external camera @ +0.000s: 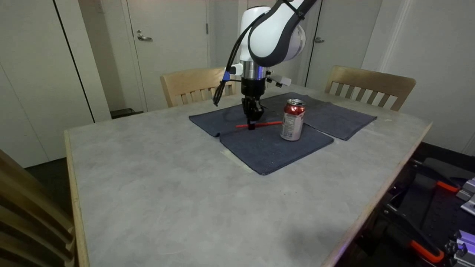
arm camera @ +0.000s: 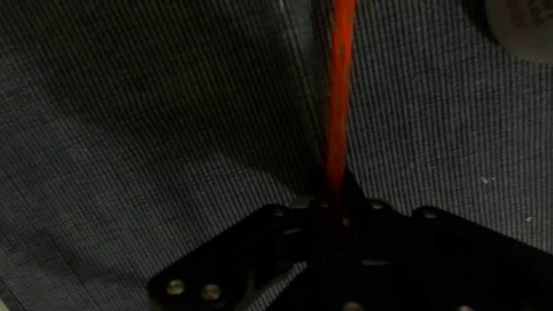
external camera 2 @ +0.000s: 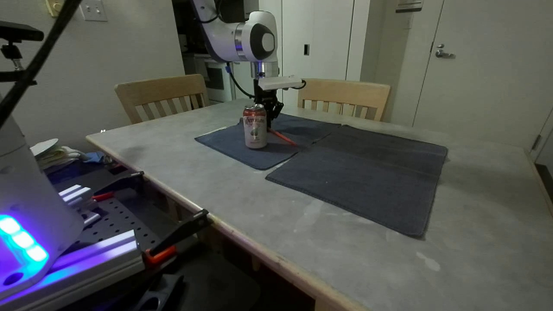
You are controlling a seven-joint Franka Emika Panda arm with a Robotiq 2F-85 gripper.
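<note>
A thin red straw (external camera: 270, 123) lies low over a dark blue cloth (external camera: 271, 155). My gripper (external camera: 251, 126) points straight down, its tips at the cloth and shut on the straw near one end. In the wrist view the straw (arm camera: 340, 88) runs from between the dark fingers up past the top edge. An upright red and white can (external camera: 292, 120) stands on the cloth close to the straw's far end; only its lower edge shows in the wrist view's top right corner. From the other side, the can (external camera 2: 255, 127) partly covers the gripper.
A second dark cloth (external camera 2: 363, 179) lies flat beside the first. Bare grey tabletop (external camera: 200, 195) stretches widely toward the first exterior camera. Wooden chairs, such as the chair (external camera: 372, 86), stand around the table.
</note>
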